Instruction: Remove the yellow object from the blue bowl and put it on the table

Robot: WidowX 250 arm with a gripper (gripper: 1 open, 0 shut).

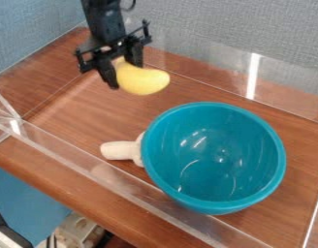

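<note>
My gripper (pixel 116 64) is at the upper left of the camera view, shut on the yellow object (pixel 143 80). This object is rounded and elongated, and its wider end sticks out to the right of the black fingers. It is clear of the blue bowl (pixel 159 124), up and to the left of it, over the back part of the wooden table (pixel 90 111). Whether it touches the table cannot be told. Nothing shows inside the bowl.
A pale, bottle-shaped object (pixel 120 150) lies against the bowl's left side. Transparent edging (pixel 123 184) runs along the table's front, and a grey wall (pixel 285 44) stands behind. Bare wood lies to the left and front of my gripper.
</note>
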